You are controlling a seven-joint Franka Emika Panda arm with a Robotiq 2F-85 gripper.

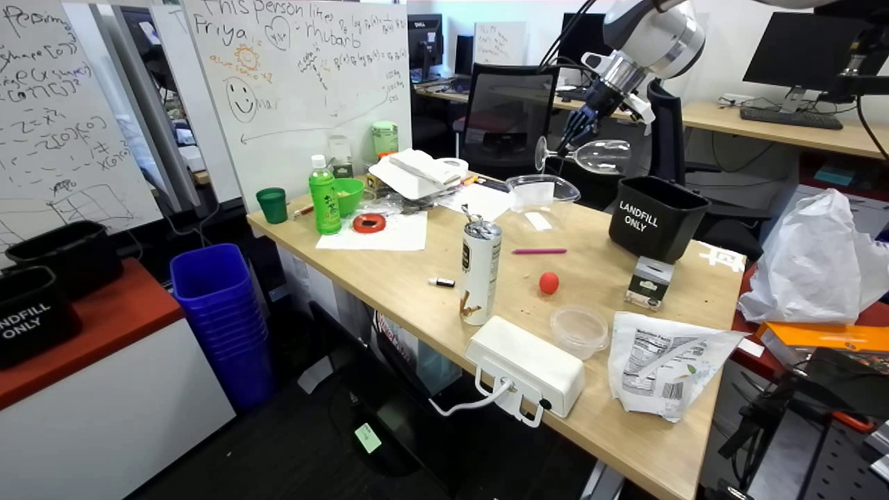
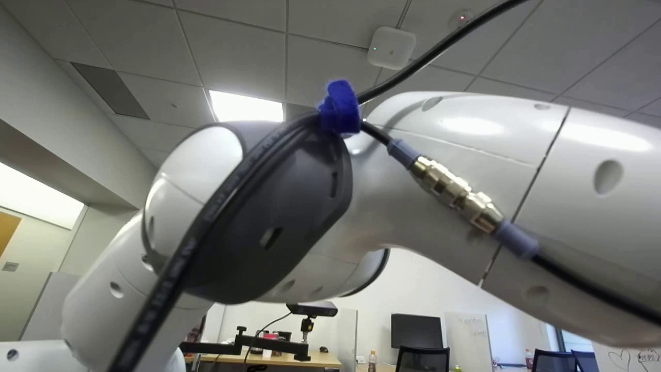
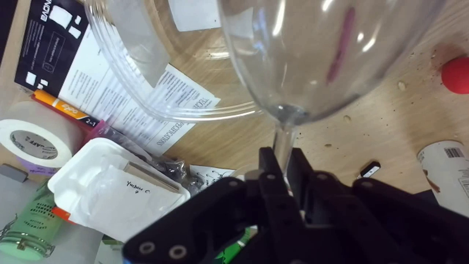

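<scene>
A clear wine glass (image 1: 601, 157) hangs on its side above the back of the table, its bowl toward the right in exterior view 1. My gripper (image 1: 568, 148) is shut on its stem. In the wrist view the stem runs between the black fingers of the gripper, and the glass bowl (image 3: 325, 57) fills the upper middle. The foot of the glass is mostly hidden behind the fingers there. Exterior view 2 shows only arm links, not the gripper.
Below the glass lies a clear plastic container (image 1: 542, 192). To the right stands a black landfill bin (image 1: 658, 221). A tall can (image 1: 480, 275), a red ball (image 1: 549, 283) and a purple marker (image 1: 539, 251) occupy the middle. Clutter, including a green bottle (image 1: 325, 200), fills the left end.
</scene>
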